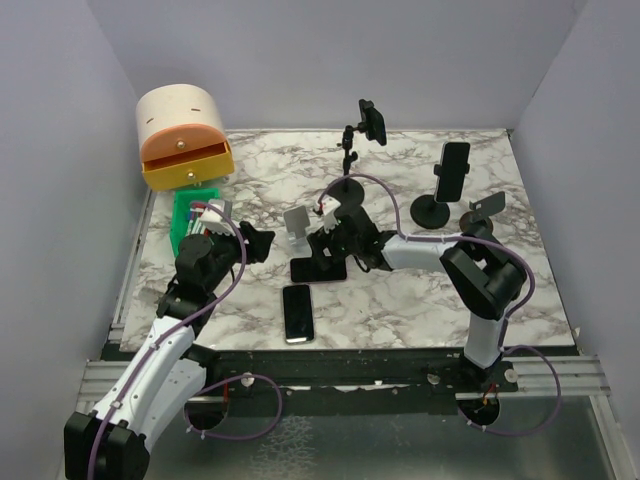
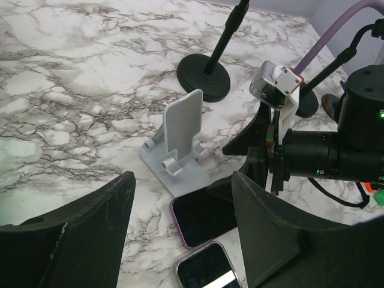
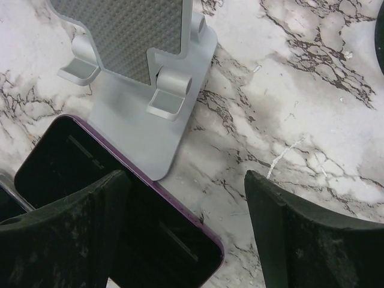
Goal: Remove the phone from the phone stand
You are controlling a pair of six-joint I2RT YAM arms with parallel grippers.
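Note:
A white phone stand [image 2: 182, 123] stands empty mid-table, with a purple-edged phone [image 3: 162, 234] lying flat at its foot. A second phone [image 1: 298, 313] lies nearer the front edge. My open right gripper is low over the purple-edged phone, beside the stand, with nothing held. My open left gripper [image 1: 255, 242] hangs to the left of the stand, nothing between its fingers.
Dark stands [image 1: 345, 191] stand behind and to the right, one holding an upright phone [image 1: 452, 172]. A smaller stand [image 1: 487, 206] is at the far right. A green tray [image 1: 183, 210] and drawer box [image 1: 185, 140] are at left.

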